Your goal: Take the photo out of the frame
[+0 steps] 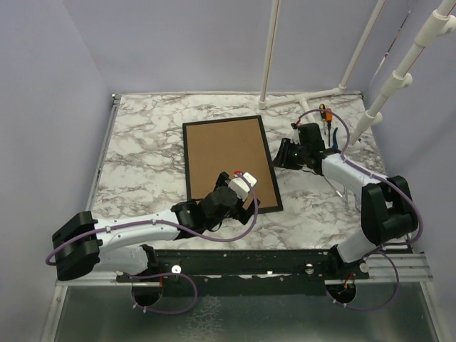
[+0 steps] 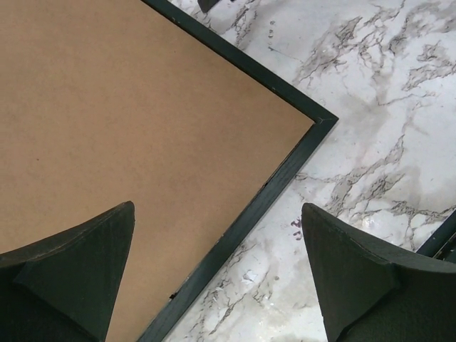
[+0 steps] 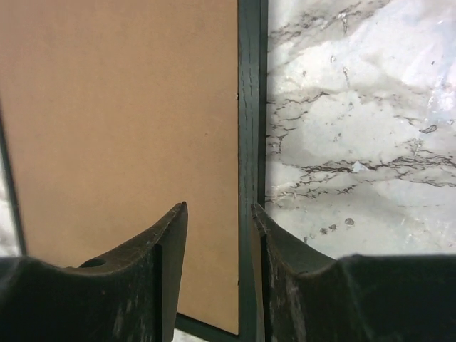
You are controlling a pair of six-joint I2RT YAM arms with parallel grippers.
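Note:
The picture frame [image 1: 187,160] has thin black borders and lies flat, with its brown backing board [image 1: 224,146] facing up. No photo shows. Over the front border, toward the front right corner, my left gripper [image 1: 246,202] is open. In the left wrist view its fingers [image 2: 107,249] stand wide apart, one on the board side and one on the marble side, with the frame's black border between them. My right gripper [image 1: 278,158] hovers by the right border. The right wrist view shows its fingers [image 3: 167,246] open, one over the board and the other over or beside the black border [image 3: 249,142].
Screwdrivers [image 1: 328,116] and other tools lie at the back right, near white pipes [image 1: 299,100]. Marble [image 1: 142,135] is bare to the left of the frame. Below the front table edge runs a dark bar [image 1: 242,262].

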